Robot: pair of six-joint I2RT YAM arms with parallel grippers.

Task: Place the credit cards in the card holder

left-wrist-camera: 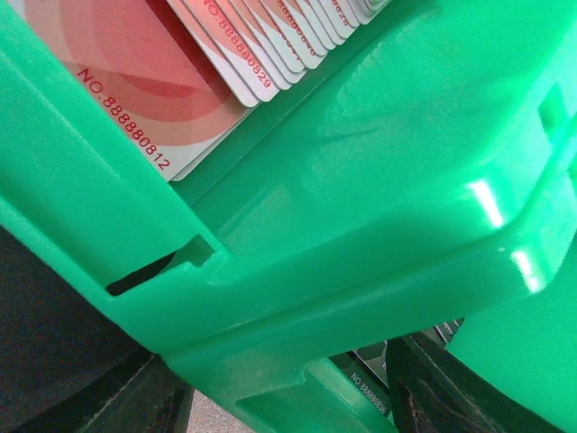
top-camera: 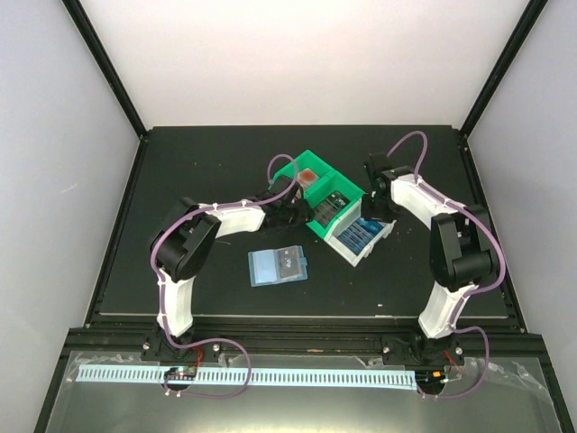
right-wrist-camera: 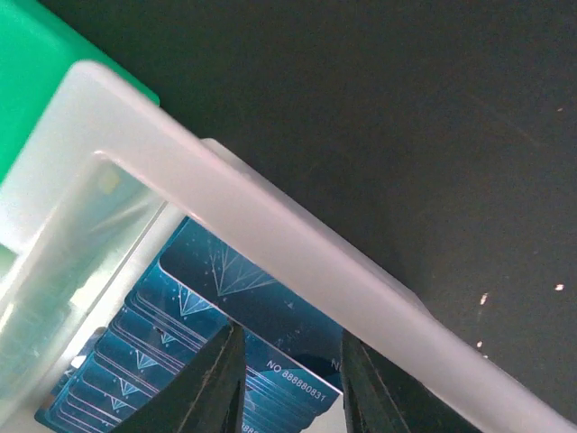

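Observation:
The open card holder (top-camera: pixel 264 268) lies flat at the front middle, a grey card (top-camera: pixel 288 262) in its right half. Blue cards (right-wrist-camera: pixel 153 338) fill the white bin (right-wrist-camera: pixel 261 221); one blue card (right-wrist-camera: pixel 243 293) lies uppermost against its wall. Over these cards, my right gripper is open, fingers apart. My left gripper is at the green bins (left-wrist-camera: pixel 343 280), its open fingers on either side of a green wall; whether they touch it I cannot tell. Red and white cards (left-wrist-camera: pixel 252 45) sit in one green compartment, dark cards (top-camera: pixel 331 207) in another.
The green and white bins stand close together in a slanted row, their walls close to both grippers. Black table (top-camera: pixel 198 289) lies clear around the card holder, left and front. Small white specks (right-wrist-camera: pixel 483 298) dot the table right of the white bin.

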